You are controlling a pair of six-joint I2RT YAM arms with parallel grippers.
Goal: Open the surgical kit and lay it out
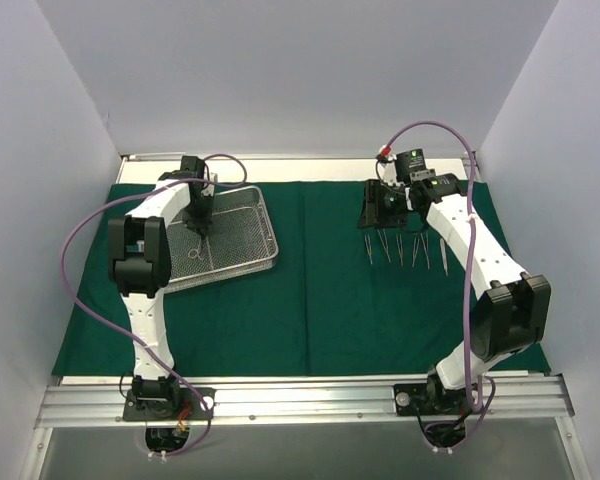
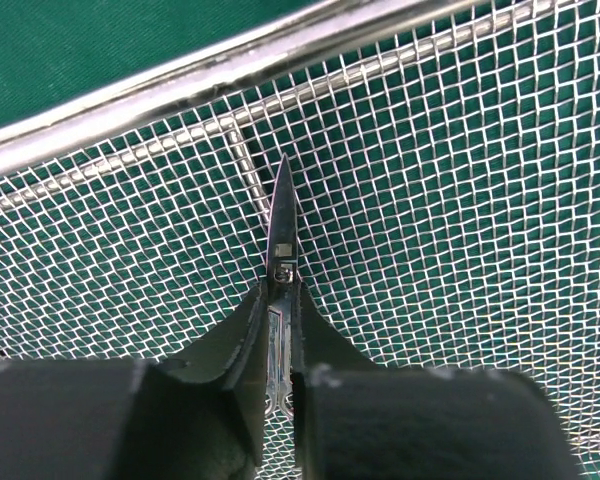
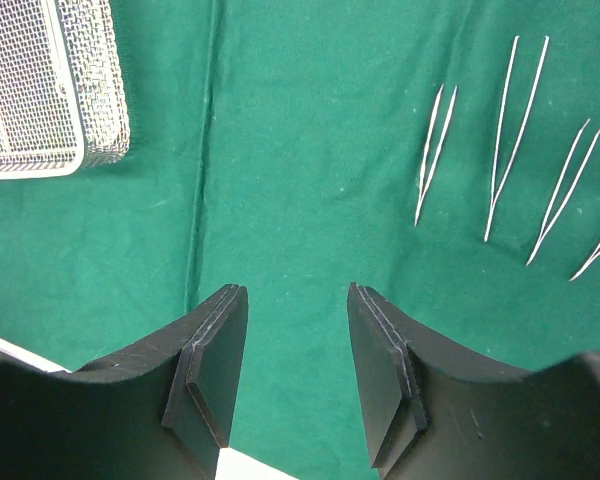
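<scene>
In the wire mesh basket (image 1: 273, 245) at the left, my left gripper is shut on a pair of metal scissors (image 2: 283, 235). Its dark fingers flank the scissors just below the pivot, and the closed blades point away from the gripper. From above, the scissors' ring handles (image 1: 194, 254) show over the mesh, while the arm covers part of the basket. On the right, my right gripper is open and empty above the green cloth (image 3: 290, 220). Several slim tweezers (image 3: 436, 155) lie in a row on that cloth.
A thin flat instrument (image 1: 444, 256) lies at the right end of the tweezers row. The front and middle of the green cloth are bare. Grey walls (image 1: 40, 200) stand at both sides and the back.
</scene>
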